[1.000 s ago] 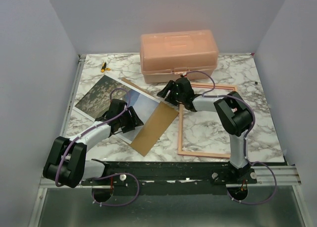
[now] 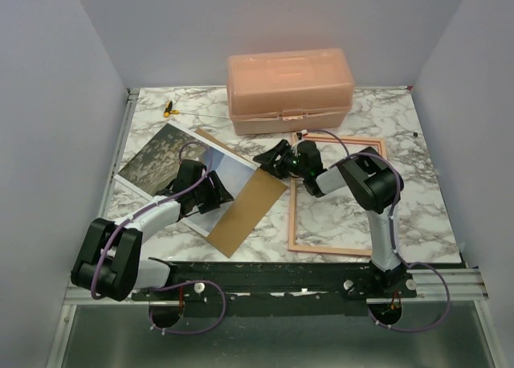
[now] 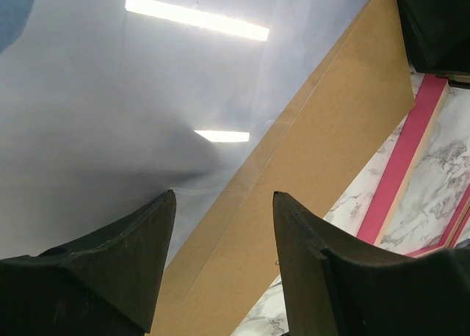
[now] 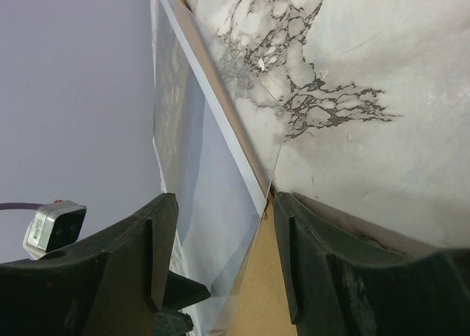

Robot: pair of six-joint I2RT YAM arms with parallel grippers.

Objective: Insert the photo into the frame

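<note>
The photo in a clear sleeve lies at left over a brown backing board. My left gripper rests on it; in the left wrist view its fingers straddle the sleeve and board near the lower edge, and what is between them is unclear. My right gripper is at the board's upper corner; in the right wrist view its fingers stand apart beside the sleeve's edge and the board. The empty frame lies at right, partly under the right arm.
A pink translucent box stands at the back. Small scissors lie at back left. Bare marble table shows at the right edge and front left.
My right gripper has shifted slightly toward the front and left over the board's corner. The photo and board have shifted very slightly leftward; the left arm is nearly still.
</note>
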